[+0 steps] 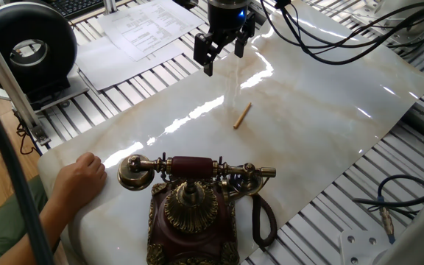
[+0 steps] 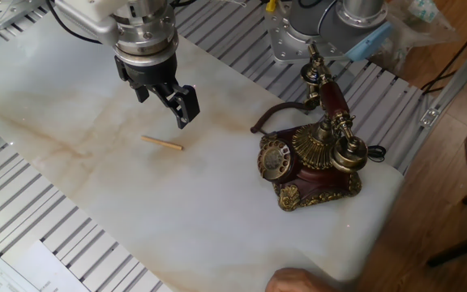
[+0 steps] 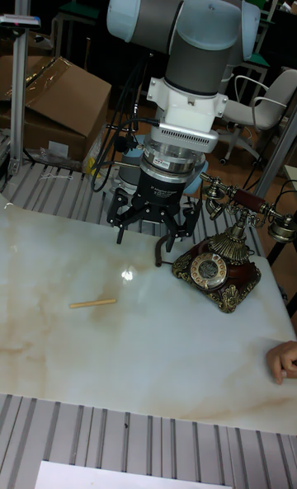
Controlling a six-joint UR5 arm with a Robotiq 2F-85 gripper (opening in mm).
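An old-style telephone (image 1: 191, 210) in dark red and brass stands upright on the marbled board, its handset (image 1: 191, 167) lying across the cradle. In the second view its rotary dial (image 2: 276, 161) faces the open part of the board. A short tan wooden stick (image 1: 242, 115) lies flat on the board, apart from the phone. Above the board hangs my gripper (image 3: 146, 237), its fingers spread wide and pointing down. It stands open with nothing between its fingers, touching neither the stick nor the phone.
A person's hand (image 1: 80, 181) rests at the board's edge near the phone. The phone's cord (image 2: 278, 113) loops out beside it. Paper sheets (image 1: 142, 33) lie beyond the board on the slatted table. Around the stick, the marbled board (image 3: 114, 357) is bare.
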